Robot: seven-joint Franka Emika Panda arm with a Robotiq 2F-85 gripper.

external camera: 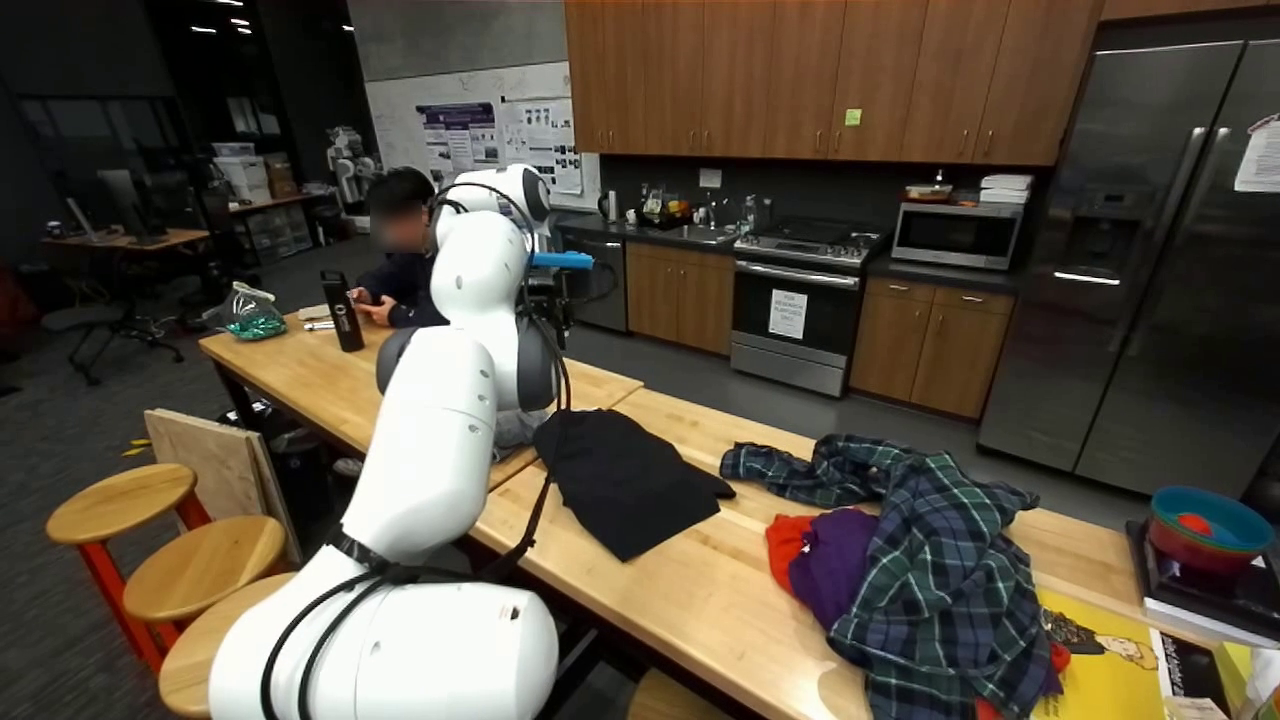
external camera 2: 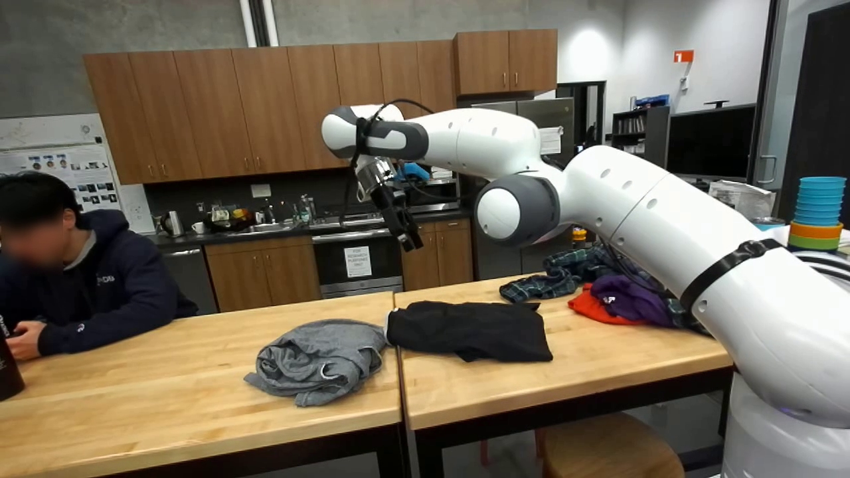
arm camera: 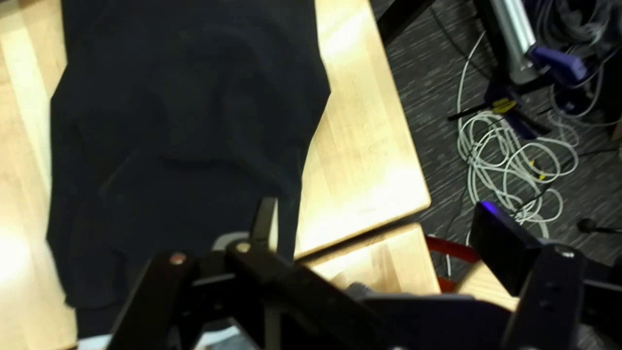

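Observation:
A black garment [external camera 2: 470,328] lies spread on the wooden table in all views, fairly flat, across the seam between two tabletops. In the wrist view the black garment [arm camera: 186,116] fills the left half. My gripper [external camera 2: 410,241] hangs well above the tables, angled down, touching no cloth. Its two fingers [arm camera: 263,224] stand wide apart in the wrist view, with nothing held between them. A crumpled grey garment [external camera 2: 323,362] rests on the left tabletop; in exterior view 1 the arm hides most of it.
Plaid, purple and red clothes [external camera: 930,576] are heaped at the table's right end. A person [external camera 2: 72,271] sits at the far left, near a dark bottle [external camera: 342,312]. Bare wood surrounds the grey garment except on its right, where the black garment adjoins it. Stools [external camera: 204,564] stand below the near edge.

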